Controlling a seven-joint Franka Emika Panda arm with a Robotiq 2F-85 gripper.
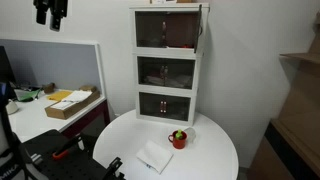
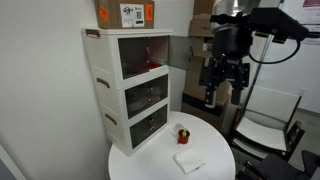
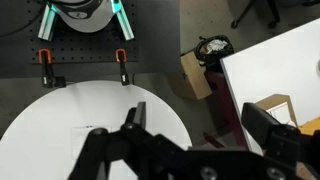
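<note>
My gripper hangs high above the round white table, its two fingers spread apart with nothing between them. At the top left of exterior view 1, the gripper shows against the bare wall. A red mug with something green at its top stands on the table, well below the gripper. Beside the mug is a pale, clear-looking cup. Nearer the table's front lies a white cloth or paper. The wrist view shows the table partly, with dark gripper parts across the bottom; the mug is out of sight there.
Behind the table stands a white cabinet with three dark-fronted compartments and a cardboard box on top. An open carton rests on a side desk. Much of the tabletop is clear.
</note>
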